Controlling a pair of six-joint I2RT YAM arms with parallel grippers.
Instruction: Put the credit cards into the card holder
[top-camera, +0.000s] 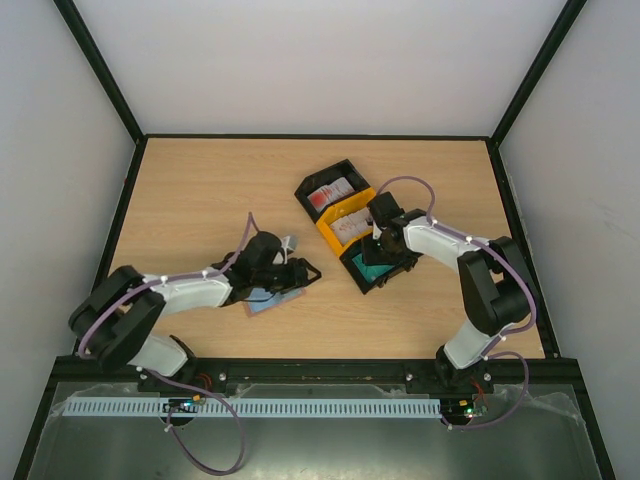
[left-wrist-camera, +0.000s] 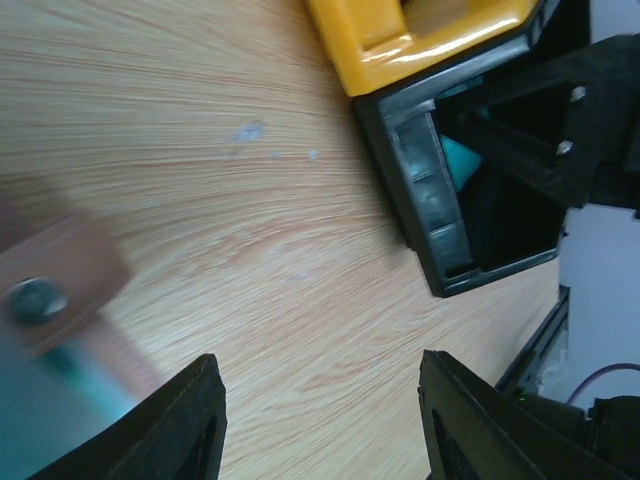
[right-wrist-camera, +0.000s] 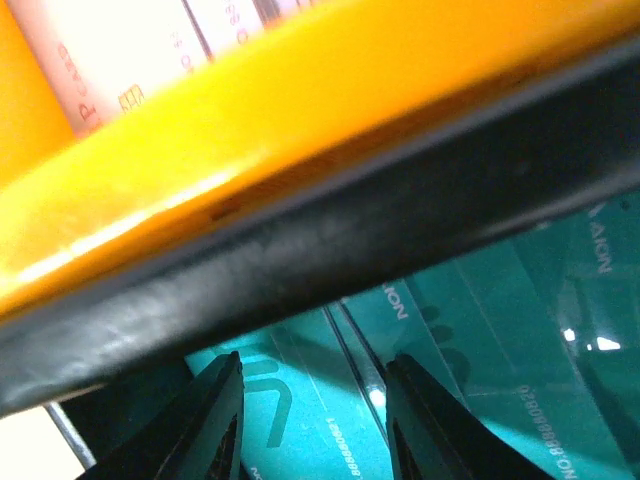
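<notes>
In the top view the card holder lies open on the table, partly under my left arm. Its pinkish-brown strap with a dark snap shows blurred at the left of the left wrist view. My left gripper stands open over bare wood between the holder and the bins, nothing between its fingers. Teal cards lie in the nearest black bin. Over them, inside that bin, my right gripper is part open; teal card surface and edges show behind the gap, and no card is clearly gripped.
A yellow bin with white cards adjoins the teal cards' bin. Beyond it stands another black bin with red-and-white cards. Bare table surrounds the row, and the right arm's fingers reach in close to my left gripper.
</notes>
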